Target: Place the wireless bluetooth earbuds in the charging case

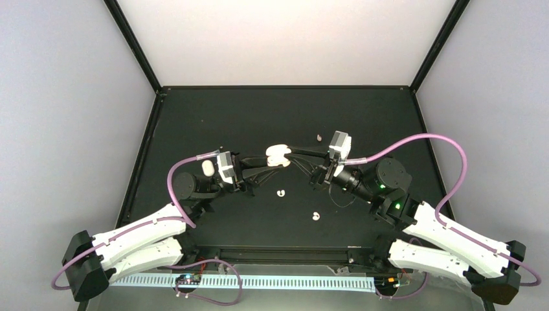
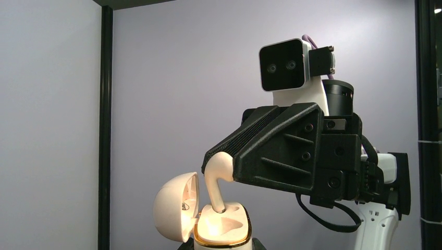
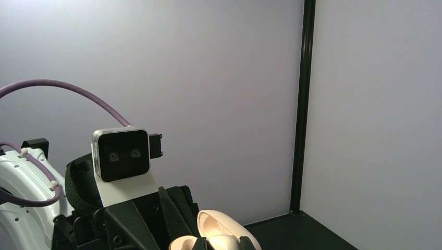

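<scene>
The open white charging case (image 2: 224, 229) is held by my left gripper (image 1: 275, 162) at mid-table, its lid (image 2: 169, 205) swung up to the side. A white earbud (image 2: 219, 172) is pinched in my right gripper (image 1: 291, 153), its stem down in one of the case's slots and its head still between the fingers. The other slot visible in the left wrist view is empty. In the right wrist view the lid (image 3: 221, 224) and the earbud show at the bottom edge, partly cropped.
Loose small white earbuds (image 1: 281, 193) (image 1: 316, 216) and another small piece (image 1: 319, 138) lie on the black mat. A white oblong object (image 1: 208, 168) shows beside the left arm. The mat's back half is mostly clear.
</scene>
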